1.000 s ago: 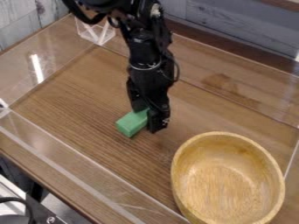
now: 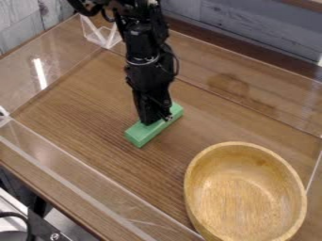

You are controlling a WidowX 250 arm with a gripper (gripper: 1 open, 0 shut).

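My black gripper [image 2: 153,118] reaches down from the top centre over a green oblong block [image 2: 143,134] lying on the wooden table. The fingertips are low at the block's middle to far part, shut as far as shows; whether they touch it is unclear.
A large pale wooden bowl [image 2: 246,193] occupies the lower right. A clear plastic container [image 2: 101,28] stands at the upper left. The table [image 2: 63,113] is bare to the left and at the upper right.
Over the last second the gripper has drawn back and narrowed from over the block, uncovering more of it. The arm has shifted slightly over the last second.
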